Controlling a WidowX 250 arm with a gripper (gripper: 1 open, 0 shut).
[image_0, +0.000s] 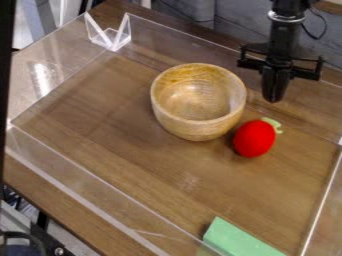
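My black gripper (274, 84) hangs at the upper right, above the wooden floor just behind and right of a wooden bowl (198, 103); its fingers look shut, with nothing visible between them. The bowl looks empty. A red tomato-like object (254, 139) with a pale green piece at its top lies to the right front of the bowl. A green block (242, 241) lies at the bottom right.
Clear plastic walls edge the wooden surface (120, 160), with a clear angular piece (110, 33) at the upper left corner. The left and front middle of the surface are clear.
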